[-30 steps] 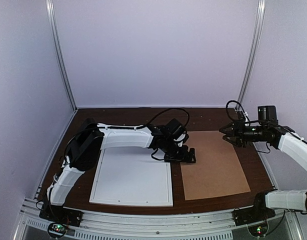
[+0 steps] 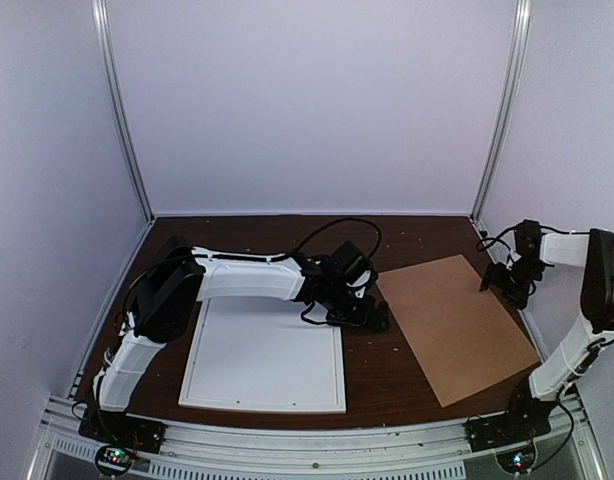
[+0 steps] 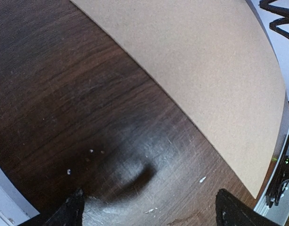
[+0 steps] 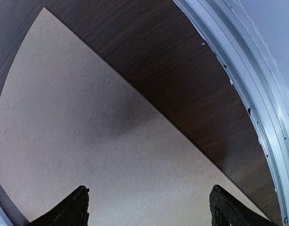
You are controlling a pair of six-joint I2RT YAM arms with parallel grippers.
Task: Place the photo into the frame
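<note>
A white flat frame (image 2: 262, 365) lies at centre left on the wooden table; its edge shows at lower left in the left wrist view. A brown board (image 2: 457, 340) lies to its right, turned at an angle. My left gripper (image 2: 370, 318) is open above the gap between frame and board, nothing between its fingers. My right gripper (image 2: 502, 290) is open over the board's far right part, a corner of which shows in the right wrist view (image 4: 88, 117). I cannot make out a separate photo.
Metal rails (image 2: 317, 443) and pale walls edge the table on the sides and back. Bare wood (image 2: 267, 235) lies clear along the back.
The brown board has rotated, its far edge now slanting toward the right. My right gripper has moved right and lower over it. The left arm is nearly unchanged.
</note>
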